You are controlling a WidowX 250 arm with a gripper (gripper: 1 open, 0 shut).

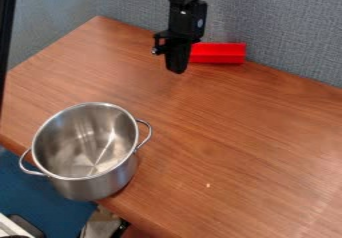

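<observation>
My black gripper (175,60) hangs over the back of the wooden table, shut, with nothing visible between its fingers. Just behind it and to its right, a red block (221,53) lies along the grey back wall, partly hidden by the arm. A steel pot (83,178) with two side handles stands at the front left edge of the table, empty as far as I can see.
The middle and right of the wooden table (247,152) are bare. A grey padded wall (281,32) borders the back. Below the front left edge are a blue floor and some pale and dark items, hard to make out.
</observation>
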